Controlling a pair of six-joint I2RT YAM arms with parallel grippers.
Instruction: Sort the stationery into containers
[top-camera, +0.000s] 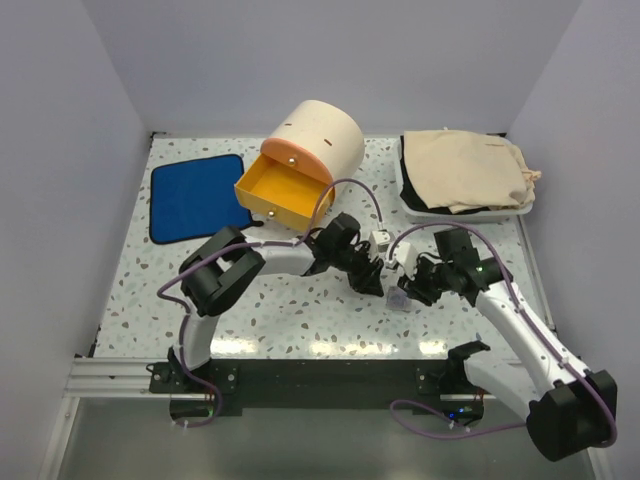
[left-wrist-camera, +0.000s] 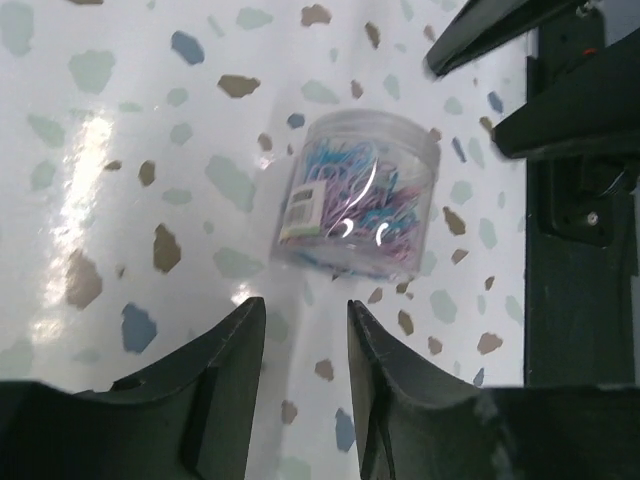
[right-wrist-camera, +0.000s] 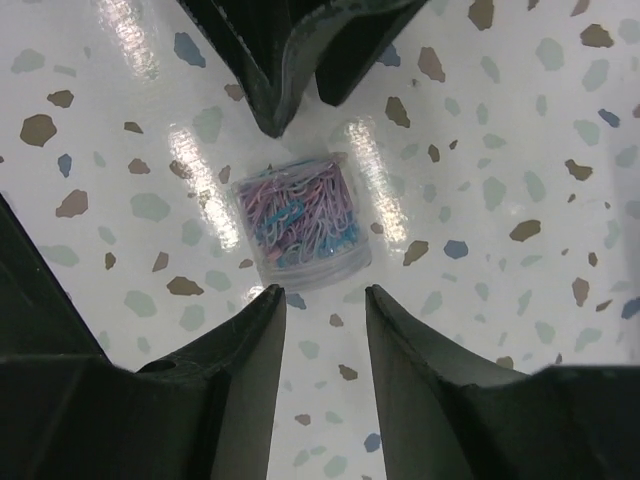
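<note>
A clear round container of pastel paper clips (top-camera: 398, 298) lies on the speckled table, between the two grippers in the top view; it also shows in the left wrist view (left-wrist-camera: 355, 195) and right wrist view (right-wrist-camera: 300, 220). My left gripper is a little short of the container, its fingers part open with nothing between them. My right gripper hangs beside the container, fingers part open and empty. Each wrist view shows the other gripper's dark fingers above the container.
An open yellow desk organizer (top-camera: 268, 186) stands at the back, a blue mat (top-camera: 195, 195) at back left, and a white tray with folded beige cloth (top-camera: 465, 170) at back right. The front left of the table is clear.
</note>
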